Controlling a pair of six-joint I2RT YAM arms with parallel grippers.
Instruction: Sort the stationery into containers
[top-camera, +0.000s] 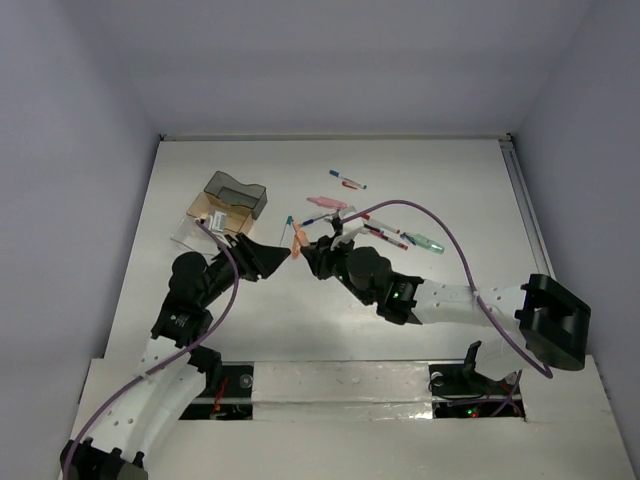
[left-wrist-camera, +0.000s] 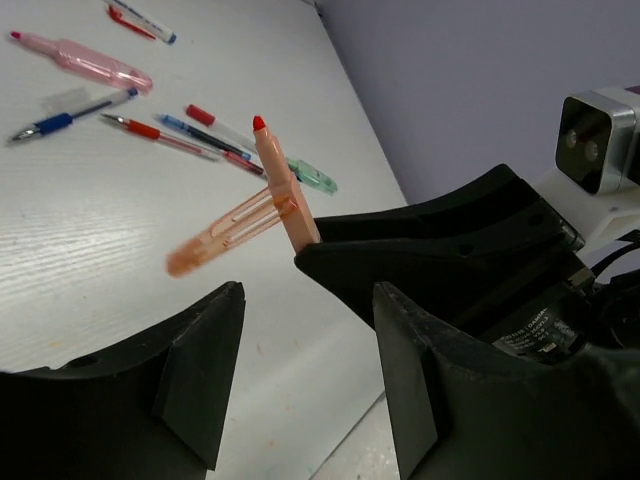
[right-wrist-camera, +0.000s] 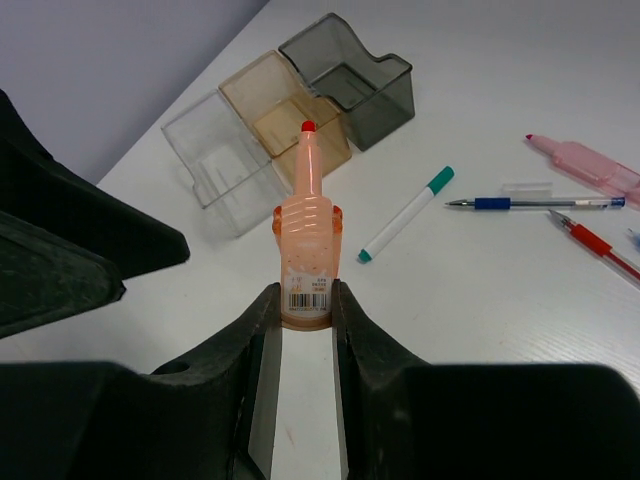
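An orange highlighter with a red tip (right-wrist-camera: 307, 240) is clamped in my right gripper, its tip pointing away from the fingers. My left gripper stands part open with nothing between its fingers, a short way from the orange highlighter (left-wrist-camera: 283, 190). Seen from above, the left gripper (top-camera: 288, 252) and the right gripper (top-camera: 305, 250) face each other closely over the table's middle. Three bins stand at the upper left: a grey one (right-wrist-camera: 390, 105), an amber one (right-wrist-camera: 255, 85) and a clear one (right-wrist-camera: 200, 140).
A green-capped marker (right-wrist-camera: 405, 215) lies between the bins and the pens. Farther right are a pink highlighter (top-camera: 328, 202), a blue pen (right-wrist-camera: 540, 203), a green highlighter (top-camera: 428, 243) and several more pens. The front of the table is clear.
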